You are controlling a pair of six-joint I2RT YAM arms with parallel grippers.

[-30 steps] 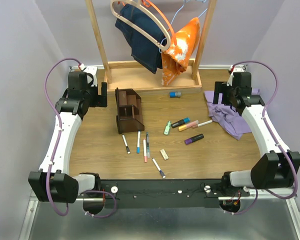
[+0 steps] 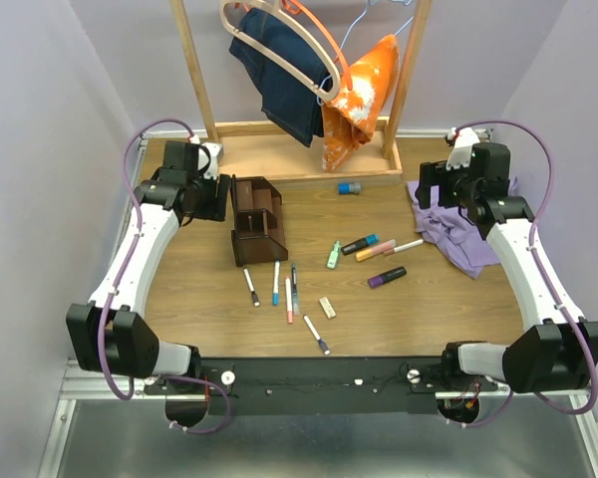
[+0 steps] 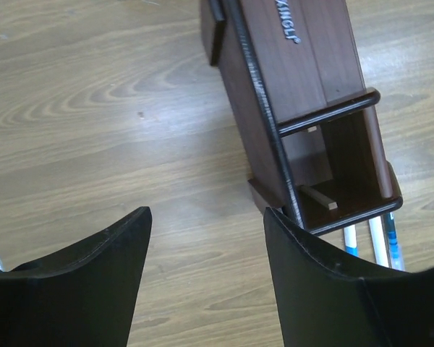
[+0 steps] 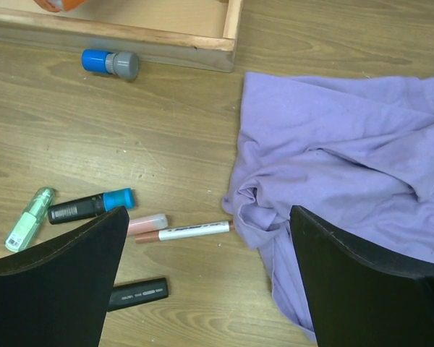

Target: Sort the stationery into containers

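A dark wooden organizer (image 2: 257, 224) with compartments stands left of center. Markers and pens lie loose below and right of it: black-blue (image 2: 361, 243), orange (image 2: 376, 250), purple-black (image 2: 387, 276), white (image 2: 317, 334), several others, plus a green bottle (image 2: 334, 254), a small eraser (image 2: 327, 308) and a blue-grey cylinder (image 2: 349, 188). My left gripper hangs just left of the organizer, its fingers apart and empty. My right gripper stands open above the right side, over the markers and cloth edge, holding nothing.
A purple cloth (image 2: 453, 234) lies at the right. A wooden rack (image 2: 259, 159) with hanging jeans and orange fabric stands at the back. The table's front centre and left have bare stretches.
My left gripper has moved rightward toward the organizer. The right arm shifted slightly earlier. The objects on the table are unchanged.
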